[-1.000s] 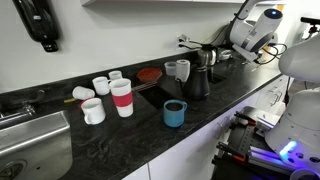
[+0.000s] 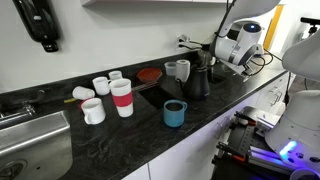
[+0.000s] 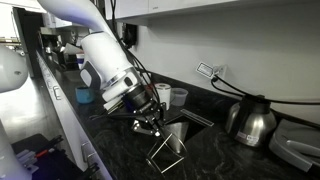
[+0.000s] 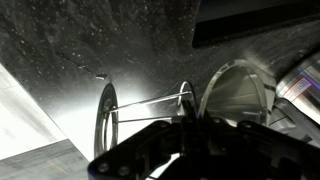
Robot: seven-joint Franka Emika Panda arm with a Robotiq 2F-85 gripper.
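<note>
A metal wire frame (image 3: 165, 155), made of thin bars and end loops, tilts below the gripper in exterior view 2. My gripper (image 3: 158, 133) is shut on its upper part. Seen from the wrist, one loop of the wire frame (image 4: 106, 120) spreads to the left, and its bars run toward the dark gripper. The exact contact is hidden by the fingers. Close to the frame stands a grey, open-topped cup (image 4: 238, 92), which shows behind the fingers in exterior view 2. Exterior view 1 places the gripper (image 2: 240, 70) over the far right of the counter.
A steel kettle (image 3: 251, 125) stands near the cup. Along the counter are a dark coffee maker (image 2: 196, 80), a blue mug (image 2: 174, 114), a red-and-white cup (image 2: 122, 97) and white mugs (image 2: 94, 110). A steel sink lies at the front left.
In exterior view 1, the arm and gripper have swung left along the counter, closer to the coffee maker. The mugs and cups at the left have stayed put.
</note>
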